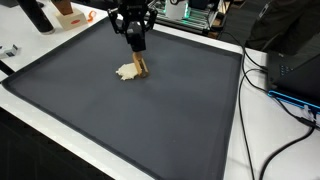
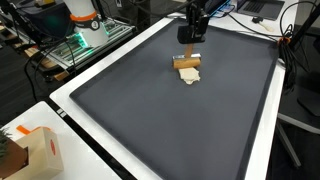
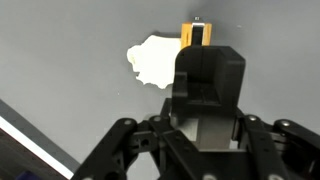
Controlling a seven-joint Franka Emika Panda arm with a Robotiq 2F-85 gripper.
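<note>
My gripper (image 2: 189, 36) is shut on a black, block-like piece at the top of a brown wooden tool (image 2: 187, 62). The tool's wide, rounded head lies crosswise at the bottom, on or just above the dark mat; I cannot tell which. From the wrist, the tool (image 3: 196, 35) shows orange-brown with a darker middle strip, beyond the black fingers (image 3: 208, 75). Close beside it on the mat lies a pale, ragged-edged flat piece (image 3: 154, 58). In the first exterior view, that pale piece (image 1: 127, 71) sits just left of the tool (image 1: 140, 63). Where the fingers meet the black piece is mostly hidden.
A dark grey mat (image 1: 150, 120) covers the white table and is bare over most of its area. Small items (image 1: 10, 50) stand at the table's left edge. Cables (image 1: 245, 100) and a dark device (image 1: 295, 85) lie off to the right.
</note>
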